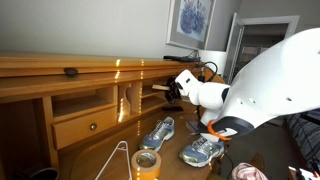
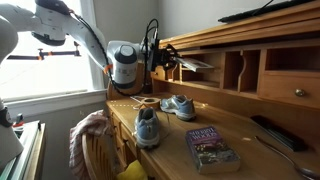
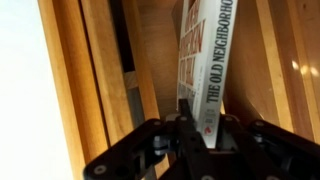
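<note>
My gripper is shut on a book (image 3: 213, 60) with a white spine lettered "The Old Neighborhood", gripped at one end. In the wrist view the book extends away from the fingers toward the wooden hutch. Exterior view 2 shows the held book (image 2: 197, 63) in the air, roughly level, with its far end in front of the hutch's cubbies; whether it touches the wood I cannot tell. In exterior view 1 my gripper (image 1: 176, 88) is beside the hutch's open compartments, above the desk.
Two grey sneakers (image 2: 147, 127) stand on the desk, with a tape roll (image 1: 147, 163) near them. A second book (image 2: 212, 148) lies flat on the desktop, near a dark case (image 2: 278, 133). The hutch (image 1: 85, 127) has a drawer and open cubbies along the wall.
</note>
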